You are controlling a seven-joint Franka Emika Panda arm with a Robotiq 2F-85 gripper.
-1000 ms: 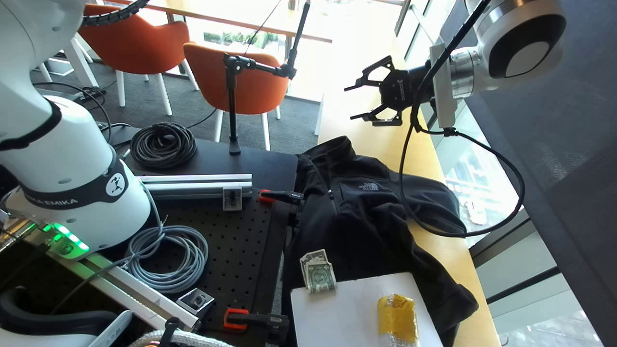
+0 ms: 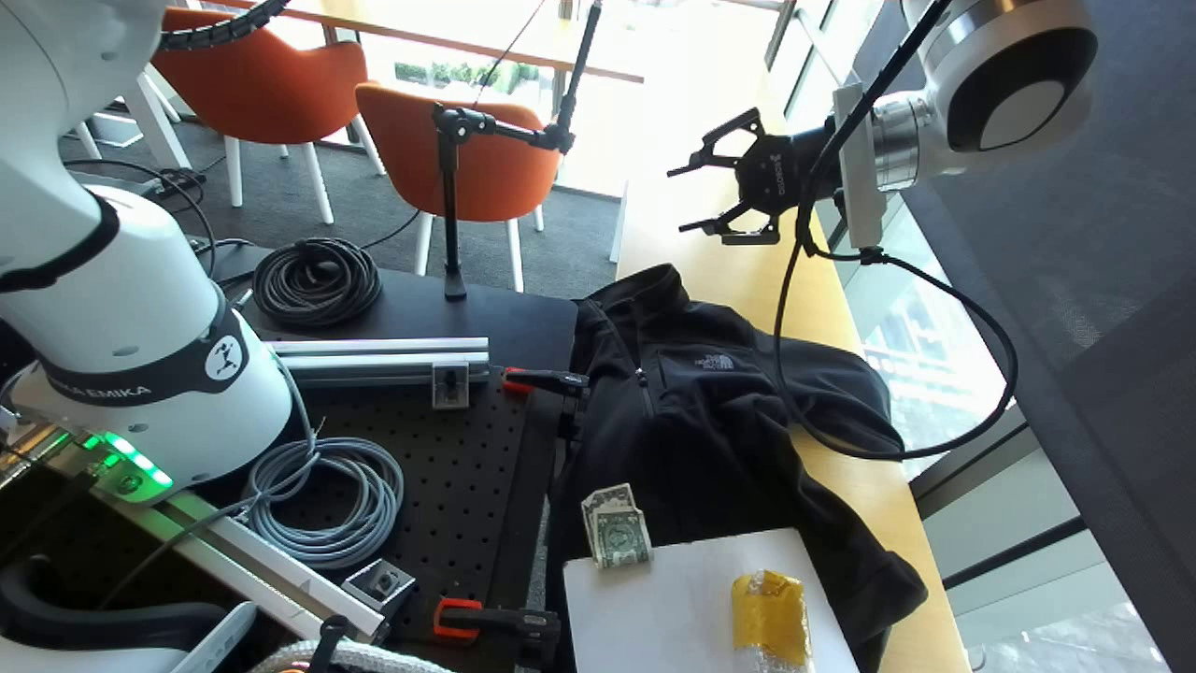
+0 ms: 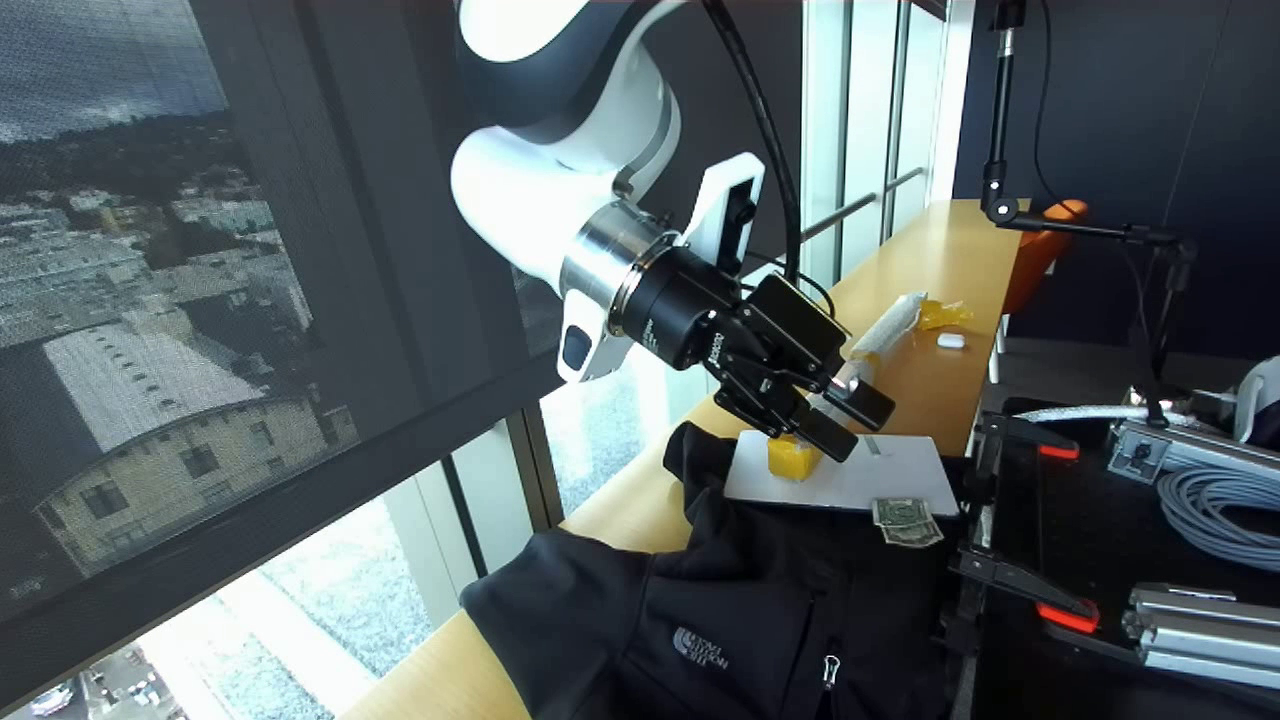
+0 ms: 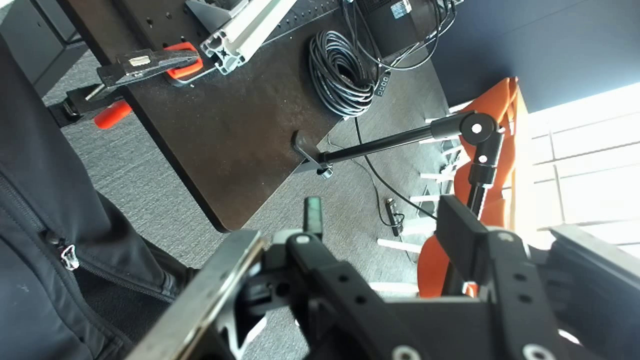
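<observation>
My gripper [image 2: 679,200] hangs in the air over the far end of the wooden counter, open, with nothing between its fingers. In the wrist view the open gripper faces the dark table's corner and the floor. A black jacket [image 2: 718,449] lies spread below it; its zip and chest logo show in exterior view 2 on the jacket [image 3: 768,588]. At the jacket's lower end rests a white board [image 2: 662,611]. Dollar bills [image 2: 618,536] lie across the board's edge and the jacket. A yellow-wrapped roll [image 2: 771,617] lies on the board.
A black stand [image 2: 450,202] rises from the dark table's corner. Clamps [image 2: 544,382] grip that table's edge beside the jacket. Cable coils [image 2: 317,280] and aluminium rails [image 2: 381,357] occupy the table. Windows border the counter [image 2: 662,241]. A cable loop [image 2: 995,393] hangs from the arm.
</observation>
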